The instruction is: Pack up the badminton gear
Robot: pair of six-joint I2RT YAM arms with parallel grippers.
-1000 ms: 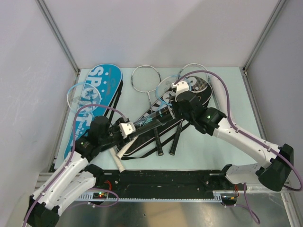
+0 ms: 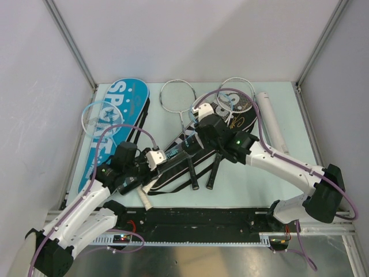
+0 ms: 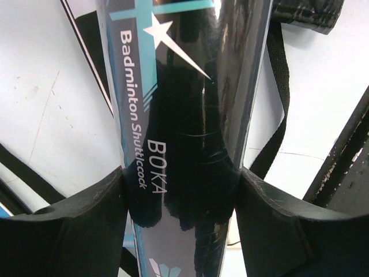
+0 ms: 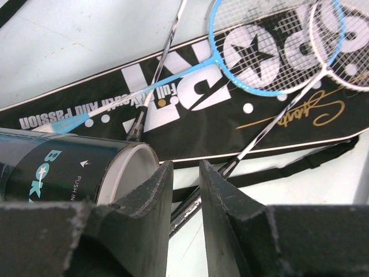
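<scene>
My left gripper is shut around the dark shuttlecock tube (image 3: 184,109), marked BOKA, and holds it tilted above the table. In the top view the tube (image 2: 179,151) slants up to the right towards my other arm. My right gripper is open a little, nothing between its fingertips; the tube's pale round end (image 4: 134,173) is just to its left. Under both lies a black racket bag (image 4: 190,135). Several rackets lie about, among them a blue-framed racket (image 4: 245,89) over that bag and a white-framed racket (image 2: 178,82) behind.
At the left a blue bag (image 2: 128,92) lies flat with a light-blue racket (image 2: 84,121) across it. A long white tube (image 2: 272,121) lies at the right. Clear table (image 2: 253,184) shows at the front right.
The right gripper has moved left and slightly down. The tube, still in the left gripper, has its raised end shifted a little left and down.
</scene>
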